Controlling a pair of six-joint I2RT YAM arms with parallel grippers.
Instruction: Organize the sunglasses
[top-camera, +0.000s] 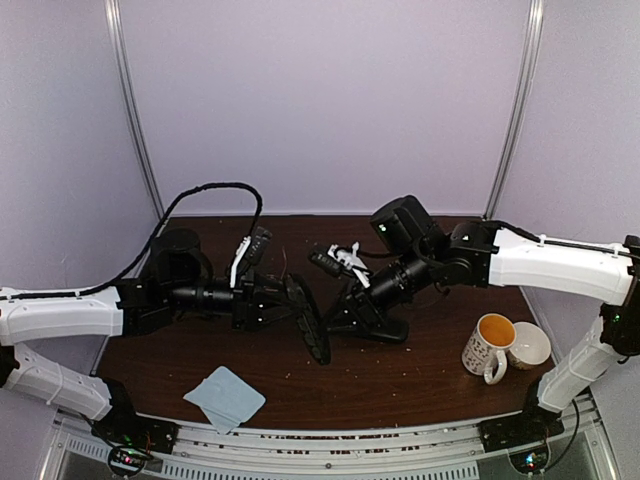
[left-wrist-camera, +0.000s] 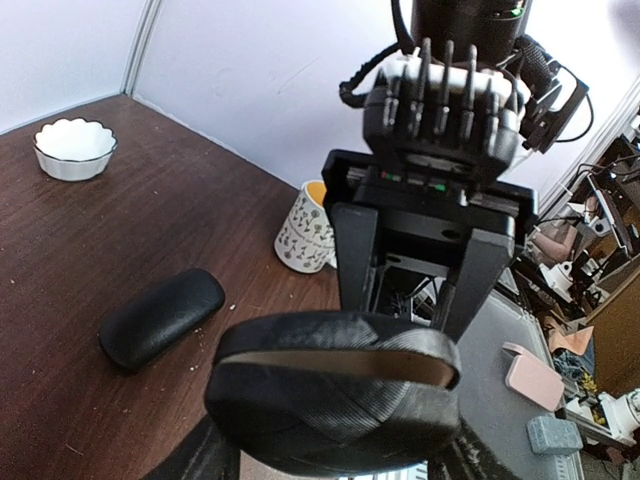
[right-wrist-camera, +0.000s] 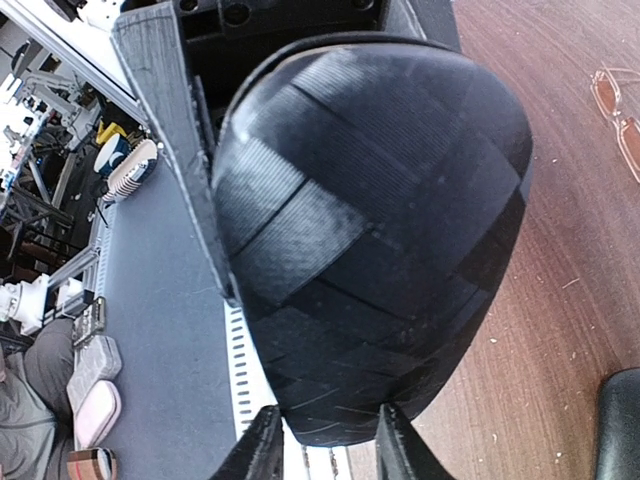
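A black woven-pattern case (left-wrist-camera: 335, 410) is held off the table between the two arms, with my left gripper (top-camera: 278, 304) shut on it. In the left wrist view a slit along the case's edge shows a pale inside. My right gripper is part open at the opposite end of the case; its fingertips (right-wrist-camera: 262, 440) sit around the lower edge, and contact is hard to judge. Sunglasses with brown lenses (right-wrist-camera: 628, 130) lie on the table at the right wrist view's right edge. A second, smooth black case (left-wrist-camera: 162, 315) rests on the table.
On the right stand a patterned mug (top-camera: 488, 347) with an orange inside and a white bowl (top-camera: 530, 343). A light blue cloth (top-camera: 225, 397) lies front left. Bare wood (top-camera: 330, 390) is free at the front middle.
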